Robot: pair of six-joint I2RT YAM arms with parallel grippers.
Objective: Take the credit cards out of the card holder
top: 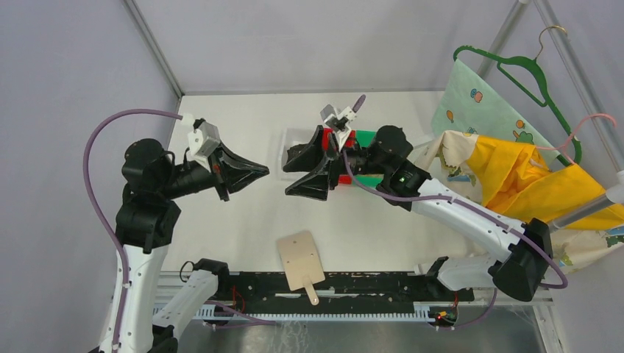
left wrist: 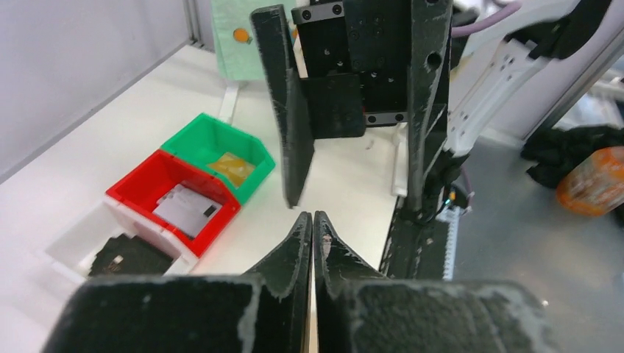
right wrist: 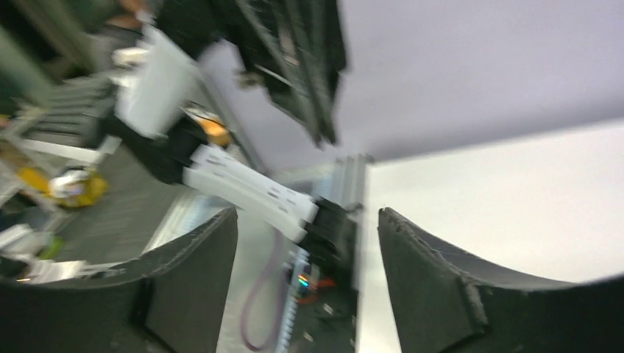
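Note:
My left gripper [top: 246, 173] is shut with nothing showing between its fingers; in its own view the fingertips [left wrist: 302, 224] meet. Facing it, my right gripper [top: 294, 176] stands open and empty, right of it in the top view. A beige board with a handle [top: 298, 257] lies at the table's front edge. Behind the right gripper are a red bin [left wrist: 132, 190] holding a silvery flat item [left wrist: 185, 207] and a white bin [left wrist: 81, 243] with dark items. I cannot tell which thing is the card holder. The right wrist view is blurred.
A green bin [left wrist: 199, 140] stands beside the red one. Yellow cloth [top: 515, 184] and hangers [top: 544, 88] fill the right side. The table's left part [top: 221, 235] is clear.

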